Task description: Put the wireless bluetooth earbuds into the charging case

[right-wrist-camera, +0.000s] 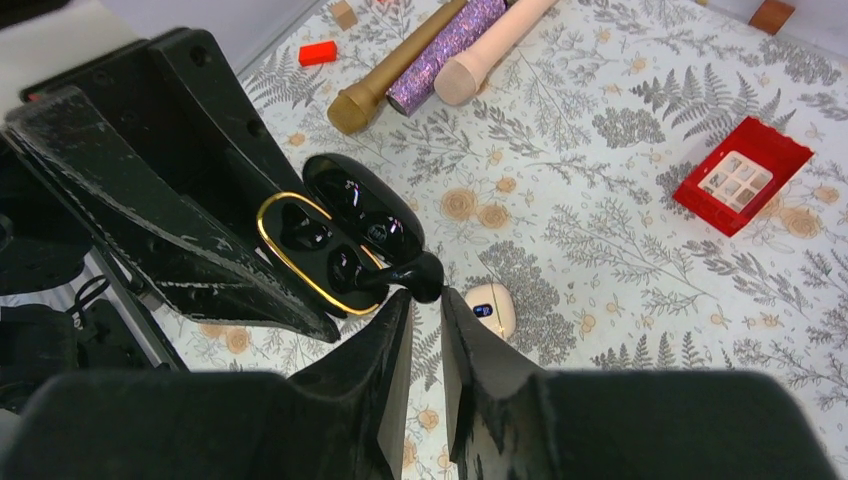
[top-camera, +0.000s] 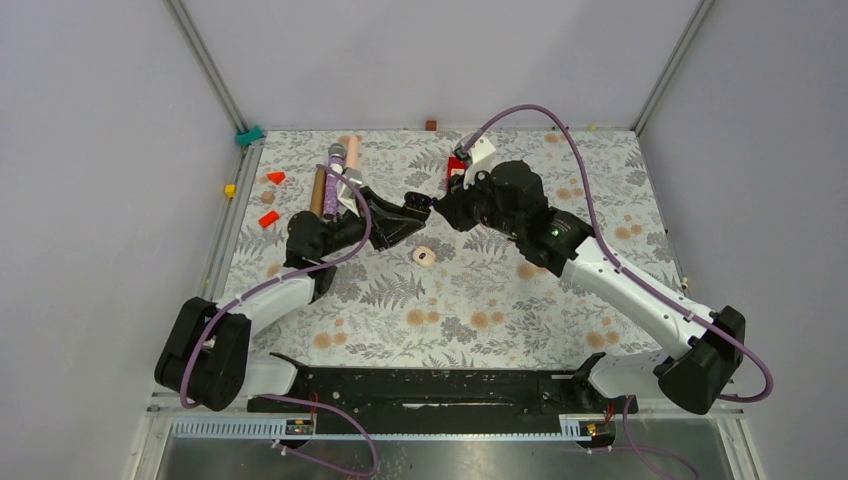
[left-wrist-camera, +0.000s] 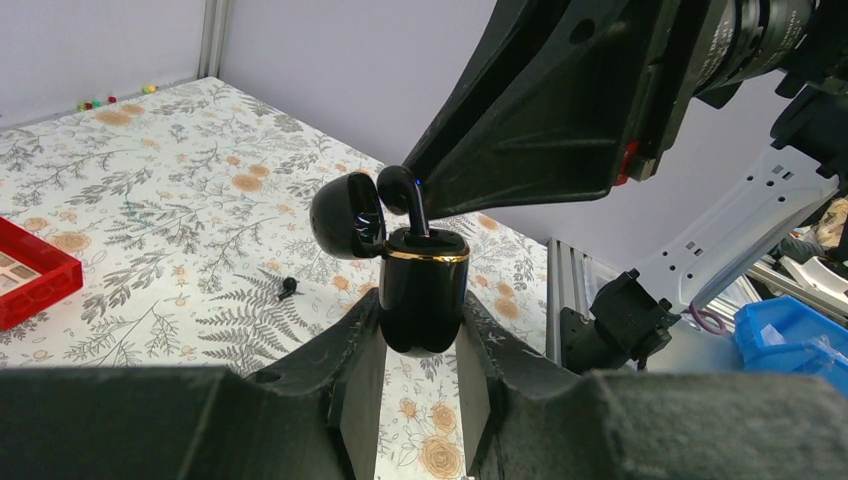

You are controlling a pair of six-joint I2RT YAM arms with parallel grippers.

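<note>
My left gripper is shut on the black charging case [left-wrist-camera: 424, 290], which has a gold rim and its lid [left-wrist-camera: 345, 215] raised, held in mid-air near the middle of the table. My right gripper is shut on a black earbud [right-wrist-camera: 418, 276], whose stem points into the case's opening. In the left wrist view the earbud [left-wrist-camera: 400, 190] stands above the case with its stem reaching the rim; how far it sits inside I cannot tell.
A red box [right-wrist-camera: 741, 178] lies toward the back, several cylinders [right-wrist-camera: 373, 85] at the back left. A small pale round object [top-camera: 424, 256] lies below the grippers. The front of the tabletop [top-camera: 450, 330] is clear.
</note>
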